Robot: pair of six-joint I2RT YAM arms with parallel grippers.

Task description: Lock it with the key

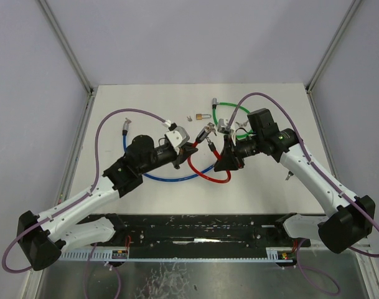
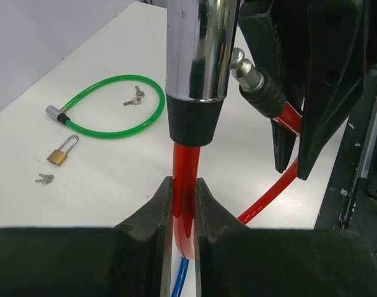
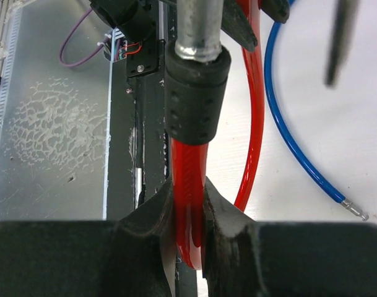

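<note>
A red cable lock is held in the air between both arms. Its silver lock head (image 2: 199,52) rises above my left gripper, which is shut on the red cable just below the black collar. My right gripper is shut on the other end, under the black sleeve (image 3: 196,93) and metal pin. In the left wrist view this pin (image 2: 245,69) stands beside the lock head, apart from it. In the top view a small metallic piece, perhaps the key (image 1: 211,128), shows at the head's top. The red cable (image 1: 208,177) hangs in a loop between the grippers.
Behind lie a green cable lock (image 2: 117,135), a brass padlock (image 2: 58,157) and small keys (image 2: 44,179). A blue cable lock (image 1: 167,180) stretches beneath the arms. Another key (image 1: 289,175) lies at the right. The front of the white table is largely clear.
</note>
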